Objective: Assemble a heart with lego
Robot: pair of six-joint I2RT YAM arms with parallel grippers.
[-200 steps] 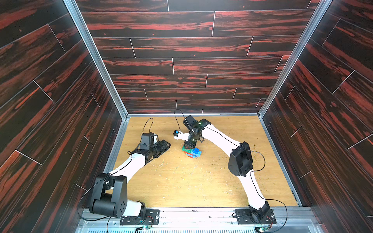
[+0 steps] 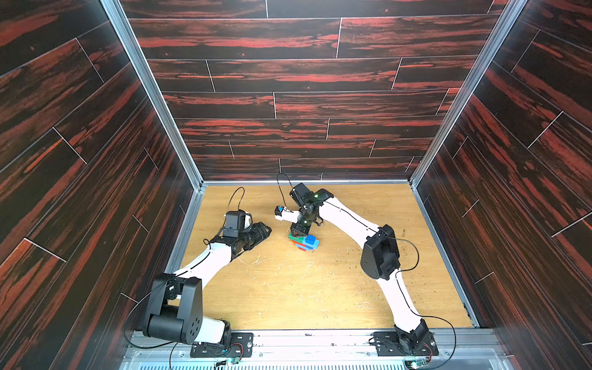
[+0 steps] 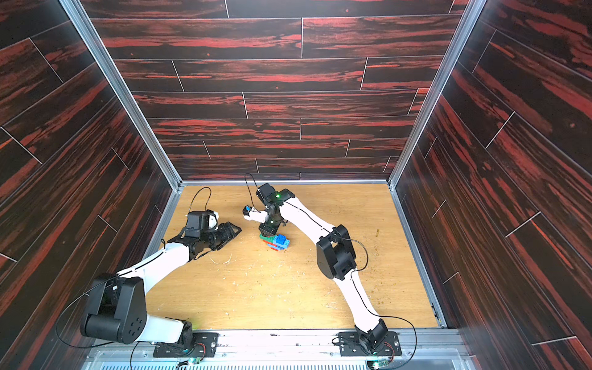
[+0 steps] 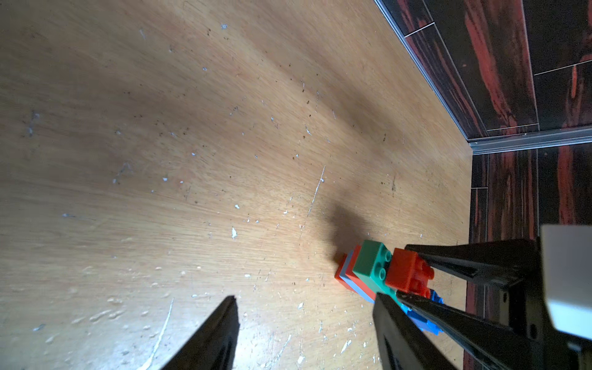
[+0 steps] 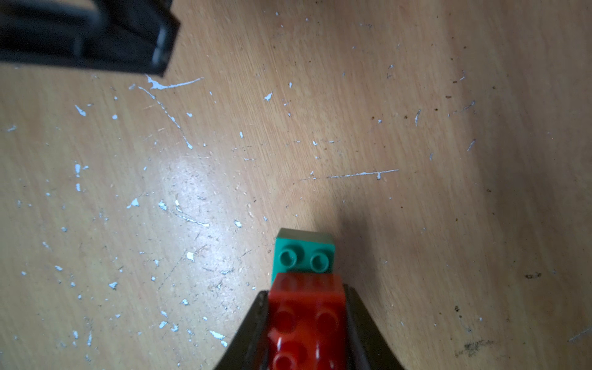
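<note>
A stack of green, blue and red bricks [image 2: 306, 243] [image 3: 277, 243] lies at the table's middle, with green [image 4: 370, 262] [image 5: 302, 249] near one end. My right gripper is shut on a red brick [image 4: 404, 271] [image 5: 306, 286] just over the green one; whether they touch is unclear. My left gripper is open with nothing between its fingers, hovering low to the left of the stack.
The wooden table [image 2: 333, 289] is mostly clear apart from scratches and flecks. Dark walls and metal rails [image 2: 196, 185] border it. Both arms crowd the middle and left of the table.
The right gripper and the brick stack have shifted very slightly over the last second. Otherwise both arms look almost still.
</note>
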